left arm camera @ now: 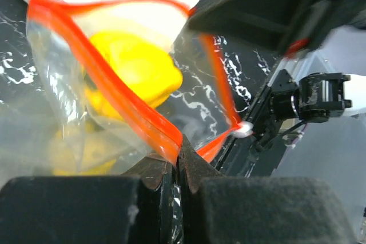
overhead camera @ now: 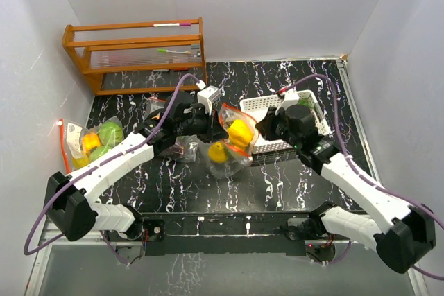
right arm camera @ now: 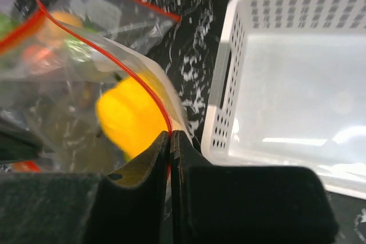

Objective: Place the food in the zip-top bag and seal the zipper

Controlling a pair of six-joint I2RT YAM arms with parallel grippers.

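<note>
An open zip bag with an orange zipper rim holds a yellow pepper near its mouth and a second yellow item lower down. My left gripper is shut on the bag's rim at the left of the opening, as the left wrist view shows. My right gripper is shut on the rim at the other side, with the red zipper strip running into its fingers.
A white basket sits behind the right arm. Other filled bags lie at the left and behind the left arm. A wooden rack stands at the back left.
</note>
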